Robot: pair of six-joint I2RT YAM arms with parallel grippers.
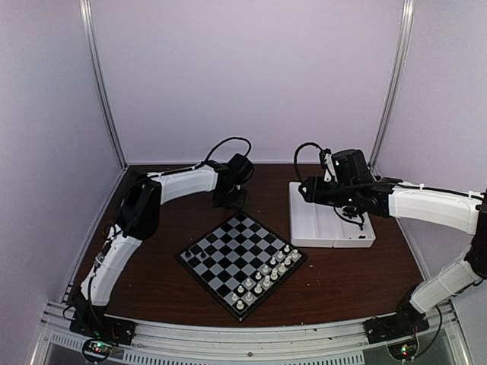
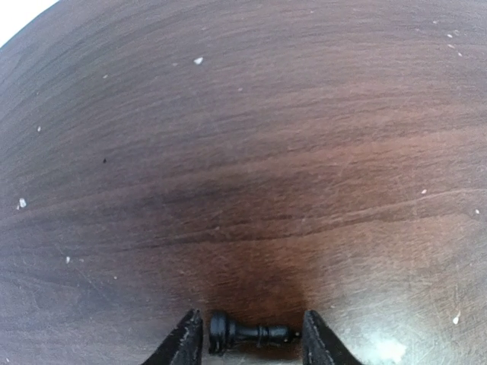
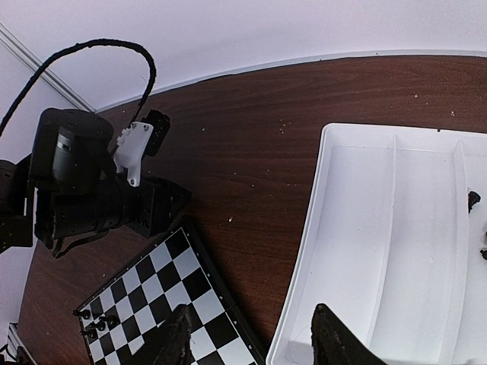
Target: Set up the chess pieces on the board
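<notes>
A black chess piece [image 2: 255, 332] is held lengthwise above the wood, low in the left wrist view, between the fingertips of my left gripper. The chessboard [image 1: 228, 243] has several white pieces [image 1: 266, 283] standing along its right side and a few black pieces [image 3: 103, 323] at its left corner. My right gripper hangs open over the gap between board and white tray [image 3: 350, 228], nothing between its fingers. A few black pieces [image 3: 472, 199] lie in the tray's right part.
The tray stands right of the board. Bare table lies behind and left of the board. Walls enclose the table at the back and sides.
</notes>
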